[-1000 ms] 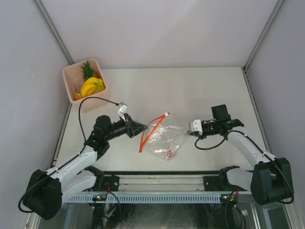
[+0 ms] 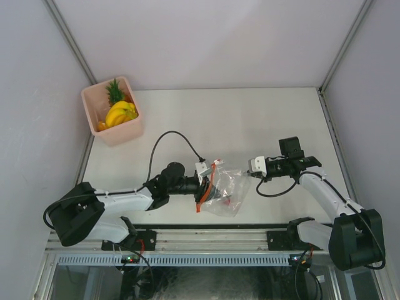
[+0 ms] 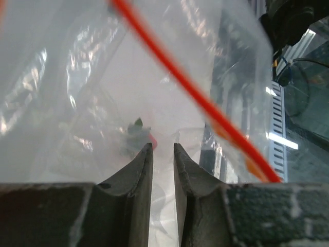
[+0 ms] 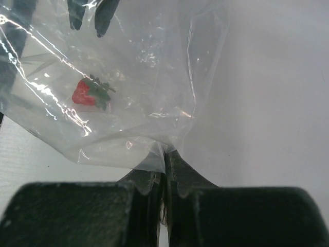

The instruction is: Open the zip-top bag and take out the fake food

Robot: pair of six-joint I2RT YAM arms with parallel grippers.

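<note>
The clear bag [image 2: 226, 190] with its orange-red zip [image 3: 195, 92] lies between the grippers. My left gripper [image 2: 205, 187] is inside the bag's open mouth, its fingers slightly apart, nothing seen between them; in the right wrist view their dark tips show through the plastic. A strawberry with green leaves lies in the bag, and shows blurred ahead of the left fingers in the left wrist view. My right gripper is shut on the edge of the bag, whose plastic is pinched between its fingertips.
A pink bin [image 2: 127, 134] with fake fruit, a pineapple and bananas among it, sits at the back left. The white table [image 2: 237, 119] is clear behind the bag. The table's front edge and metal rail run just in front of it.
My left gripper has moved right and down from the bag's left into its mouth, and the bag's zip side has shifted rightward. My right gripper has stayed in place.
</note>
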